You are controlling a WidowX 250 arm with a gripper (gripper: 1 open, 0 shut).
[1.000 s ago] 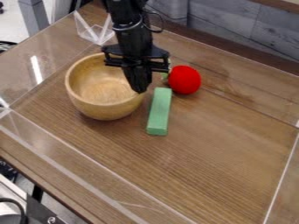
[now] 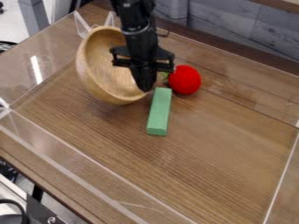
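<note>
The black robot arm reaches down from the top to a wooden bowl (image 2: 103, 79), which is tipped, its left side raised. My gripper (image 2: 147, 72) is at the bowl's right side, shut; whether the rim is between its fingers is unclear. A green block (image 2: 159, 112) lies just right of the bowl, and a red round object (image 2: 184, 79) sits behind the block.
The wooden table (image 2: 211, 166) is clear at the front and right. A clear plastic item at the back left is partly hidden behind the bowl. Cables run at the lower left edge.
The bowl has tilted, its left side rising, and shifted slightly. My gripper has moved a little to the right.
</note>
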